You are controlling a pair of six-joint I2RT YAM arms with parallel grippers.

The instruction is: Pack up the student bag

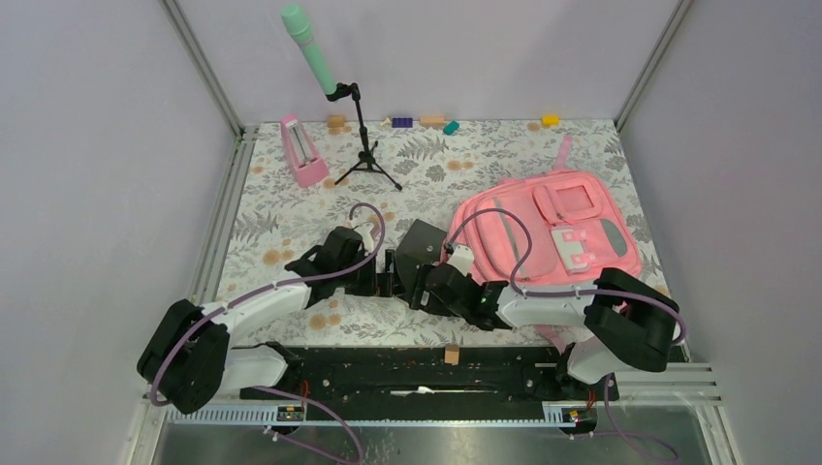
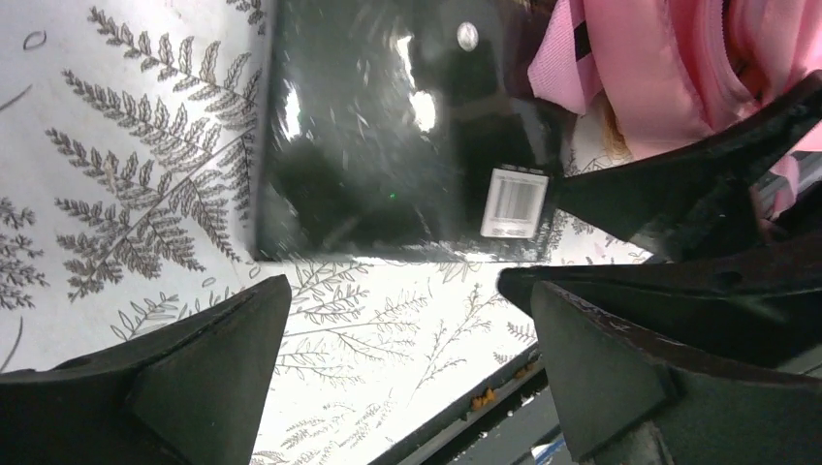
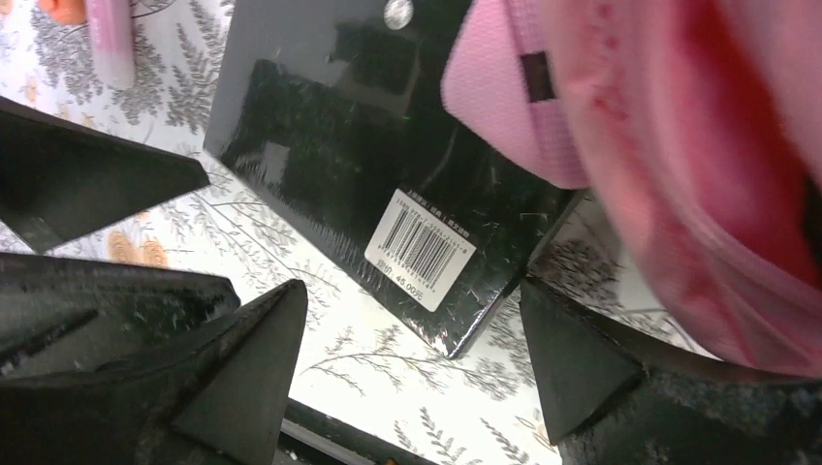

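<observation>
A dark flat book point(image 1: 421, 244) lies on the patterned table between my two arms, just left of the pink bag point(image 1: 538, 232). Its barcode label point(image 3: 421, 249) shows in both wrist views, and a pink strap point(image 3: 499, 92) overlaps its edge. My left gripper point(image 1: 390, 275) stands open at the book's lower left; in the left wrist view the book lies past its spread fingers point(image 2: 228, 358). At the book's near end is my right gripper point(image 1: 421, 291), also open, the barcode corner between its fingers. Both grippers stand close together.
At the back left are a pink metronome-like object point(image 1: 305, 155) and a black tripod point(image 1: 365, 145) with a green microphone point(image 1: 308, 44). Small blocks line the back edge. The back middle of the table is clear except for small blocks.
</observation>
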